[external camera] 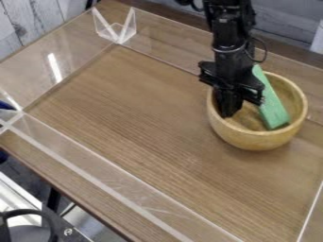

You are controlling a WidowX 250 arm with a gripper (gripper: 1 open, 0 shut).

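A round wooden bowl (259, 137) rests on the brown table toward the right. In it lies a long green object (273, 110), tilted against the bowl's right side. My black gripper (225, 106) reaches down from the top into the left part of the bowl, its lower end at the inside of the rim. The fingertips are dark and partly hidden, so whether they hold anything is hard to see.
A clear plastic corner piece stands at the back left, with a clear plastic strip along the front left. A black coiled object (28, 227) sits at the bottom left corner. The middle of the table is bare.
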